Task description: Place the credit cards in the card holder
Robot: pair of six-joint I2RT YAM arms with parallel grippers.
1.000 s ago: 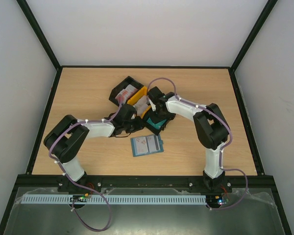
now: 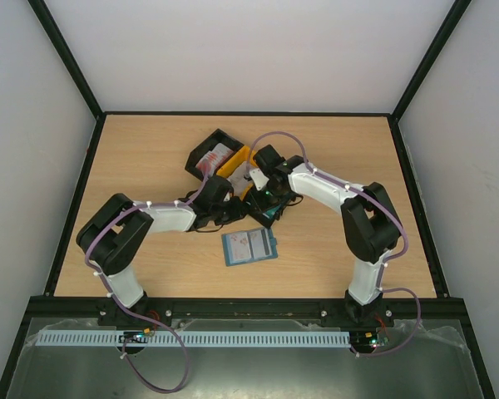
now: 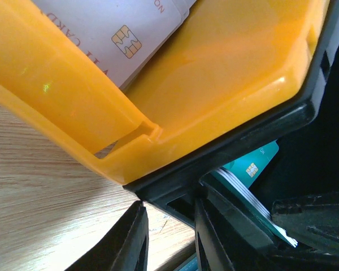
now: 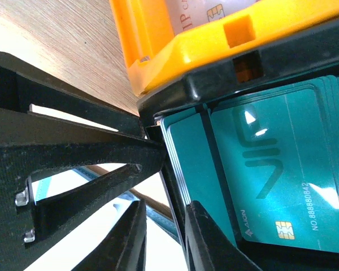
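The black box (image 2: 256,218) holds teal cards (image 4: 271,169) in a flat fanned stack; beside them, a few more teal cards (image 4: 195,158) with white edges lean along the near wall. My left gripper is shut on the corner of the black box. My right gripper is part open over the near wall, one finger inside by the leaning cards and one outside; I see no card clamped in it. The blue card holder (image 2: 249,247) lies flat on the table in front of the box, with cards in its clear pockets.
A yellow box (image 2: 239,170) with white cards (image 3: 113,34) adjoins the black one. Behind it stands another dark box (image 2: 214,153) with pinkish cards. Both arms crowd close together at the black box; the table's left and right sides are free.
My right gripper has shifted over the black box and turned, so less of the teal stack shows from above. The left arm, boxes and card holder look unmoved.
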